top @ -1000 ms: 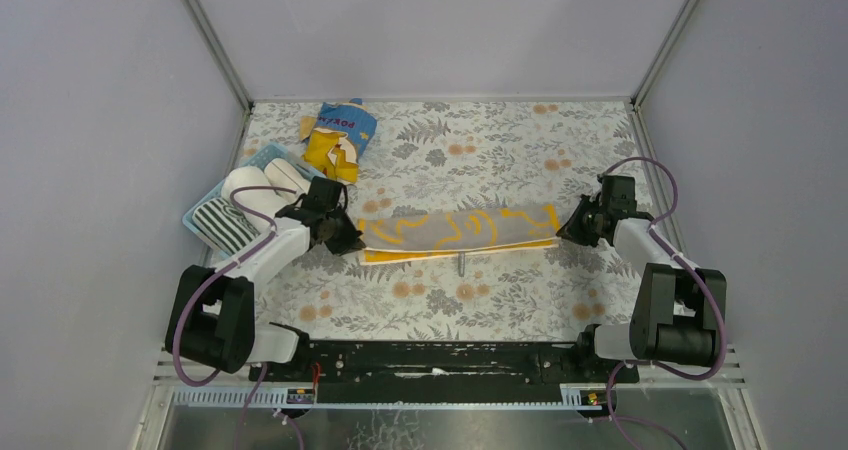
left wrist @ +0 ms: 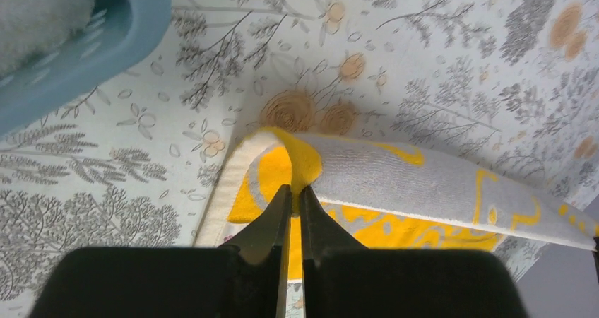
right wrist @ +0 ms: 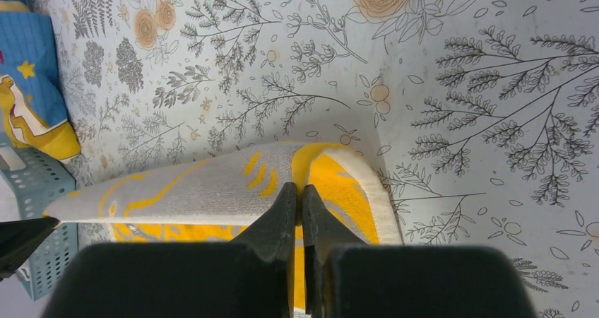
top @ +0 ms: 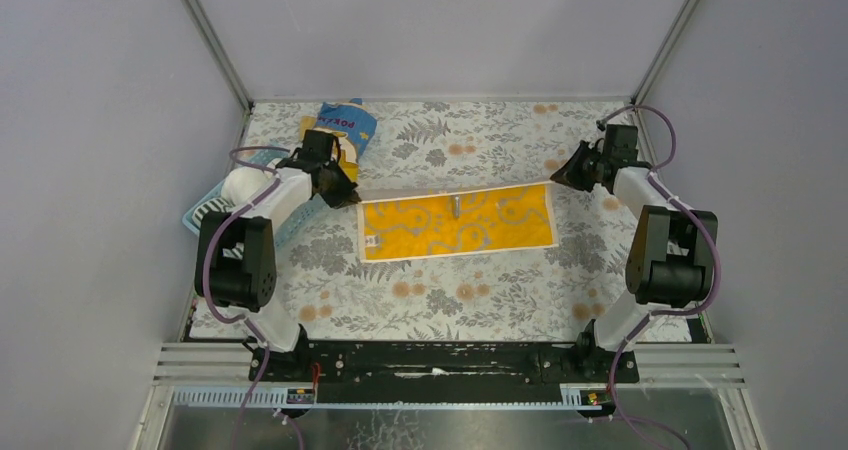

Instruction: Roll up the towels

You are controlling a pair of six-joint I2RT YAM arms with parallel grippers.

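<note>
A yellow towel (top: 430, 235) with a grey reverse and pale hems lies flat in the middle of the table, its far edge lifted. At that edge's left corner my left gripper (top: 356, 202) is shut on the towel; in the left wrist view, yellow cloth (left wrist: 304, 164) bends over the fingertips. The opposite corner has my right gripper (top: 556, 180) shut on it, with the cloth (right wrist: 302, 159) pinched between the tips in the right wrist view. Between both grippers the grey side (left wrist: 424, 184) stretches in a narrow band. More towels lie rolled in the basket, such as a white one (top: 245, 185).
The light blue basket (top: 196, 215) stands left, partly under my left arm. Behind it lies a blue and yellow bag (top: 348, 122). Bare flowered tablecloth (top: 470, 310) extends in front of the towel and behind it.
Both grippers have moved away toward the back of the table, carrying the towel's edge from near the front hem to the far side. More of the yellow face is uncovered.
</note>
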